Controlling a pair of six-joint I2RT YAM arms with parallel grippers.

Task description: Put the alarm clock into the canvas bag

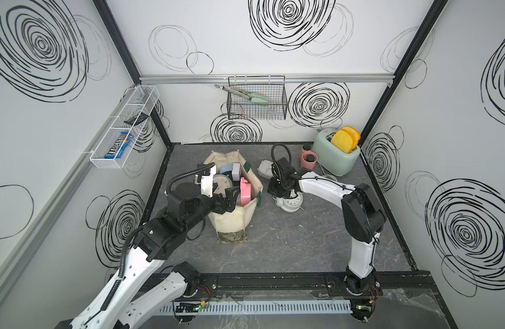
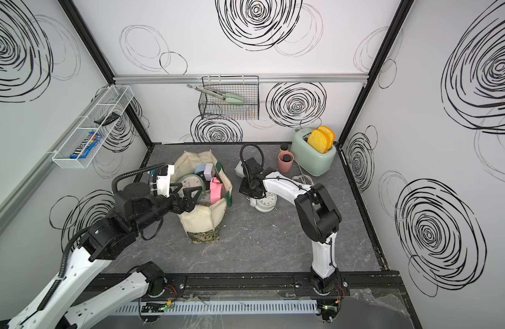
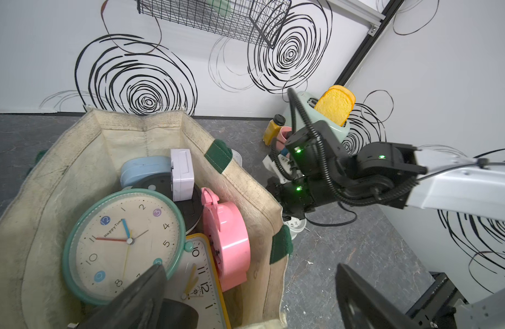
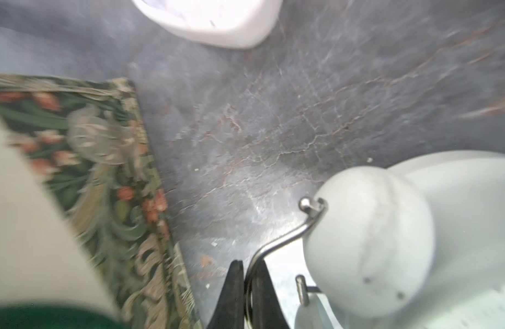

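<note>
A white twin-bell alarm clock [image 1: 291,203] lies on the table right of the canvas bag [image 1: 230,220]. In the right wrist view its white bell [image 4: 370,241] and thin metal handle [image 4: 285,239] show close up. My right gripper is shut on that handle, its dark fingers on either side of the wire. The clock still seems to rest on the table. Over the bag's near left side, my left gripper stands open, its fingers wide apart with nothing gripped. Inside the bag are several clocks, among them a round teal-rimmed one [image 3: 123,246] and a pink one [image 3: 230,241].
A white object [image 4: 219,19] lies behind the alarm clock. Pink cup [image 1: 308,159] and green toaster [image 1: 334,156] stand at the back right. A wire basket [image 1: 257,101] hangs on the back wall. The table's front right is clear.
</note>
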